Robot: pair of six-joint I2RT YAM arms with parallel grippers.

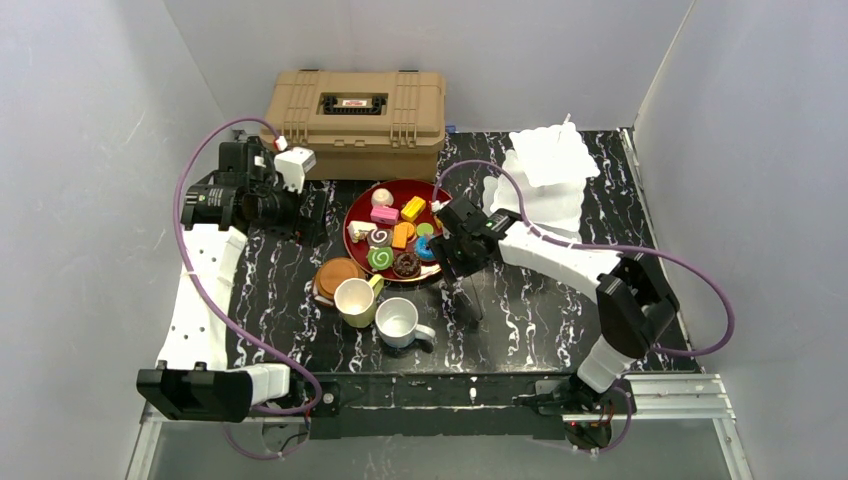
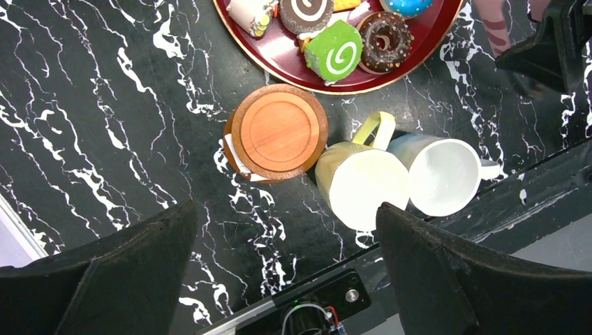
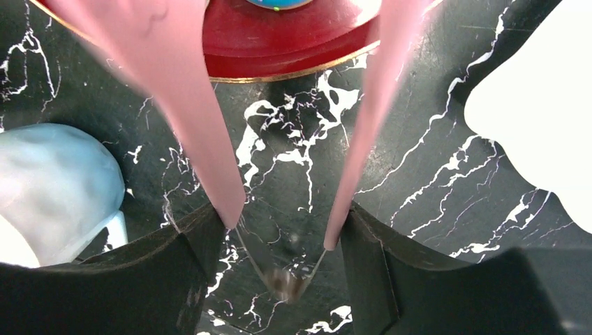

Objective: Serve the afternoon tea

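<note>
A red tray (image 1: 365, 255) of cakes and donuts sits in the middle. Wooden coasters (image 2: 278, 129), a yellow mug (image 2: 368, 192) and a white mug (image 1: 397, 322) stand in front of it. My left gripper (image 1: 312, 228) hangs open and empty left of the tray. My right gripper (image 1: 447, 263) is over the tray's front right; in the right wrist view, pink tongs (image 3: 174, 77) run between its black fingers, arms apart and blurred, with no pastry visible in them.
A tan case (image 1: 355, 140) stands at the back. White cloths or napkins (image 1: 540, 190) lie at the back right. The counter at the front right is clear.
</note>
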